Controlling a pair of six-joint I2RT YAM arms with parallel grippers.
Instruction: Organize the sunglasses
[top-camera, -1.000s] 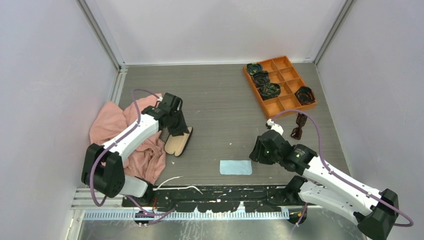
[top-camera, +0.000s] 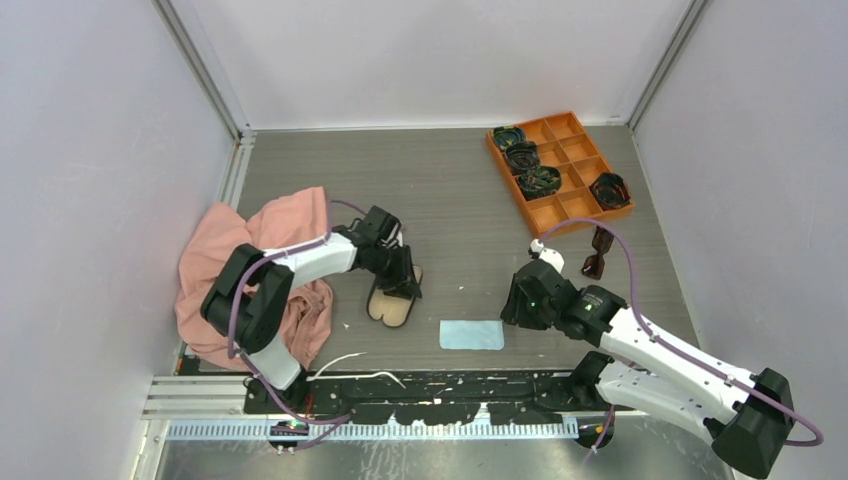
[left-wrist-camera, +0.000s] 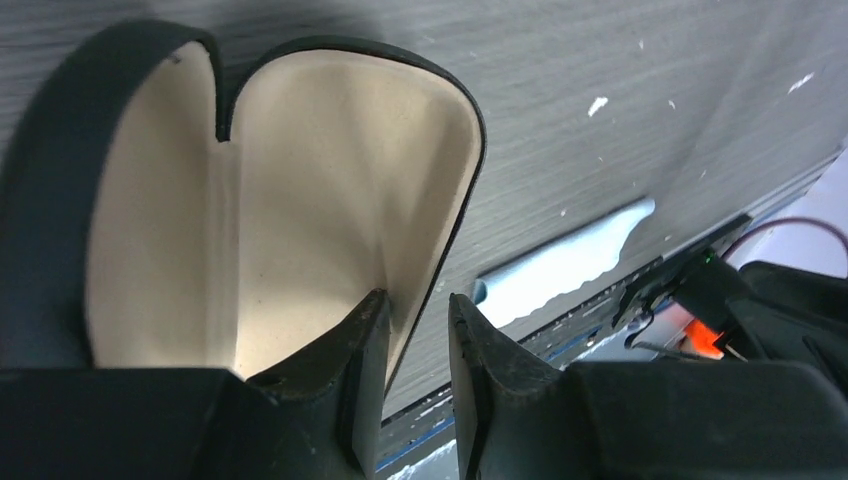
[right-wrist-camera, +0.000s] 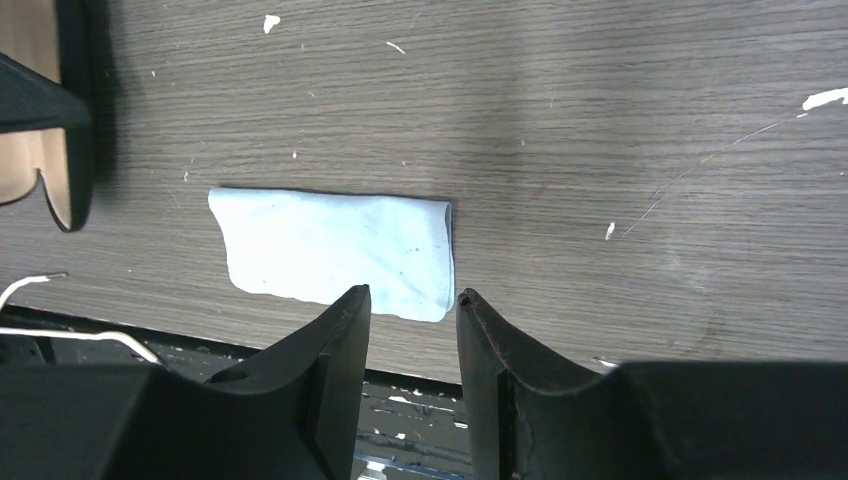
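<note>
A black case with a beige lining (top-camera: 388, 308) lies open at centre-left, under my left gripper (top-camera: 408, 292). In the left wrist view one finger (left-wrist-camera: 372, 330) touches the lining (left-wrist-camera: 330, 170) inside the side wall. The other finger stands outside that wall, with a gap, so the fingers are open around it. A folded light-blue cloth (top-camera: 471, 335) lies flat near the front edge. My right gripper hovers by the cloth's right end, open and empty. Dark brown sunglasses (top-camera: 597, 254) rest on the table before the orange compartment tray (top-camera: 545, 222).
Several dark coiled bundles sit in the tray: three along its left column and one at the right. A pink cloth (top-camera: 215, 260) is heaped at the left. White cables (top-camera: 345, 377) cross the front edge. The table's middle is clear.
My left arm has moved right, and the case has shifted right with it, turning somewhat and coming clear of the pink cloth. The right arm has barely moved.
</note>
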